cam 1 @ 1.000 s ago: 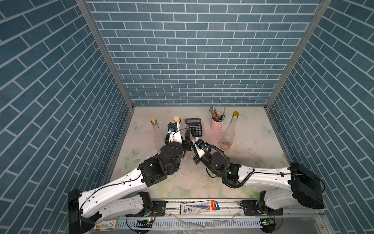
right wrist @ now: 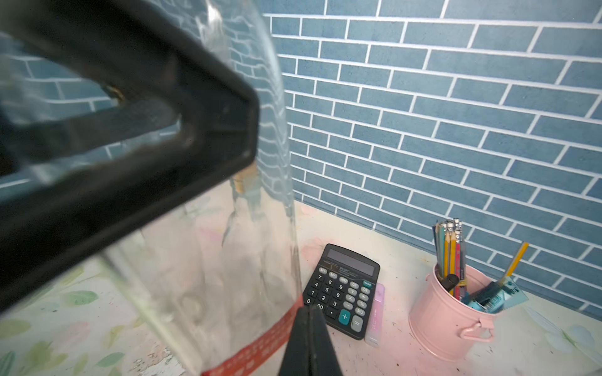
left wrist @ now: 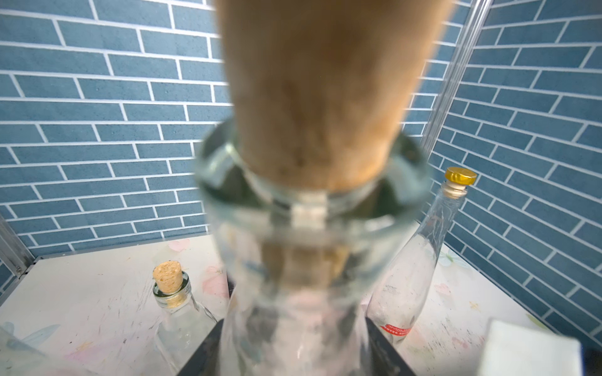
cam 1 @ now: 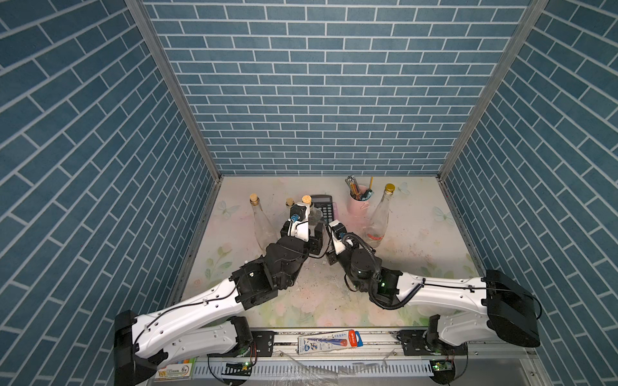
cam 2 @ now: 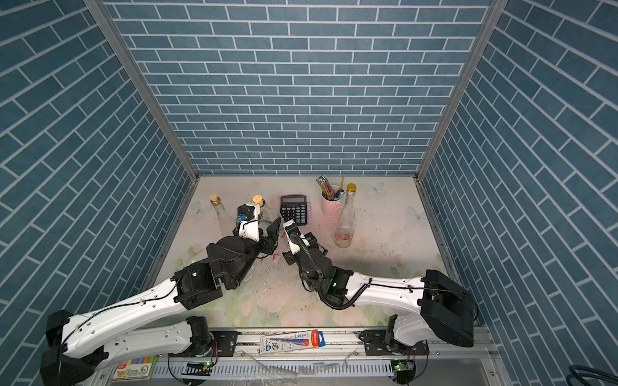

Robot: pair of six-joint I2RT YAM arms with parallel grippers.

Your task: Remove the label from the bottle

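Note:
My left gripper is shut on a clear glass bottle [left wrist: 298,250] with a cork [left wrist: 319,94] in its mouth. In the right wrist view the same bottle hangs tilted, with a red label strip [right wrist: 263,344] running round its lower end. A black finger [right wrist: 213,131] of the left gripper crosses in front of it there. My right gripper is shut, its tips right beside the strip's right end. Nothing shows between those tips, and I cannot tell whether they touch the strip.
A tall gold-capped bottle [cam 1: 379,218] stands on the right, near a pink pencil cup [right wrist: 439,313]. A black calculator [right wrist: 341,288] lies behind the held bottle. Two corked bottles stand left, one being a tall bottle [cam 1: 260,222]. The front table is largely clear.
My left gripper has shifted right with the bottle, whose cork now stands further right in front of the calculator. The right gripper has moved slightly right and up in the view.

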